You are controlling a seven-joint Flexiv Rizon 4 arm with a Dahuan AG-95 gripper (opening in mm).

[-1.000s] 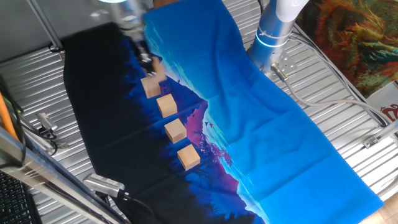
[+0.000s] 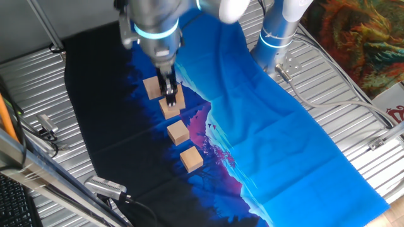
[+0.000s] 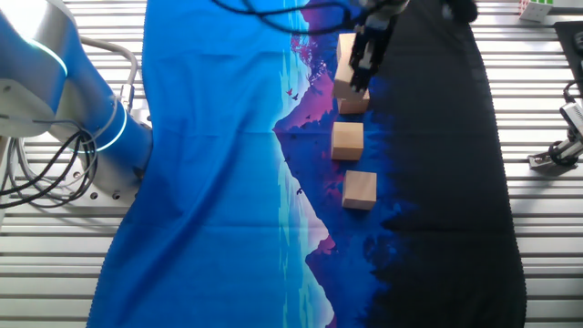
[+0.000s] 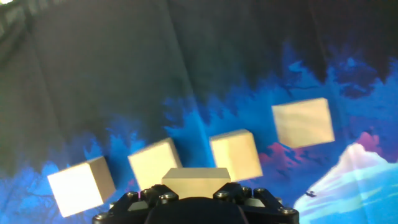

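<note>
A pale wooden block [image 4: 196, 182] sits between the fingers of my gripper [image 2: 170, 101], which is shut on it. In exterior view 1 this held block [image 2: 180, 98] hangs over the row, partly behind the fingers. Several like blocks lie on the cloth in a slanting line: a far one [image 2: 151, 87], one close under the gripper [image 2: 168, 111], a third [image 2: 178, 133] and a near one [image 2: 191, 160]. From the wrist, the held block appears in front of the gap between the two middle blocks [image 4: 153, 163] [image 4: 237, 155].
The creased cloth [image 2: 278, 139], blue on one side and black on the other, covers the table. Its wide blue and black areas are clear. My arm's base [image 2: 271, 47] stands at the back right, and a small camera-like device [image 2: 105, 187] lies at the near left edge.
My gripper has moved toward the near side and slightly right along the row, with the held block now above the second one instead of close to the far block. The blocks on the cloth have stayed put.
</note>
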